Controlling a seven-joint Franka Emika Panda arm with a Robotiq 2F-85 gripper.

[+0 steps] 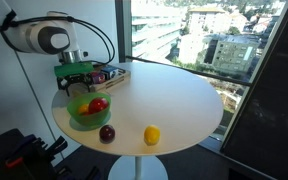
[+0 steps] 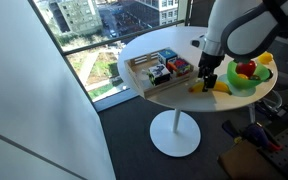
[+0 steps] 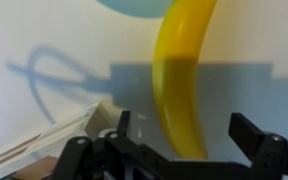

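Observation:
A yellow banana lies lengthwise on the white tabletop in the wrist view. My gripper stands open above it, with one of its dark fingertips on each side and a gap to the fruit on both sides. In exterior view 2 the gripper is low over the table, and parts of the banana show beside it. From exterior view 1 the banana cannot be made out behind the green bowl.
Red and yellow fruit fills the green bowl close to my gripper. A wooden tray with several small boxes stands on the other side. A dark round fruit and a yellow one lie near the edge. Much of the table is clear.

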